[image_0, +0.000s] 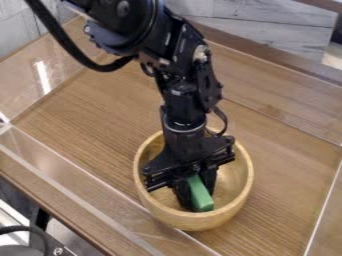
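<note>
My black gripper (187, 172) reaches down into a tan round bowl (230, 208) on the wooden table, its fingers drawn together on a green block (201, 195) inside. The upper part of the block is hidden behind the gripper; its lower end shows near the bowl's front.
The wooden table (87, 120) is clear to the left and right of the bowl. A pale plank wall stands at the back, and the table's near edge runs along the lower left, with dark cables below it.
</note>
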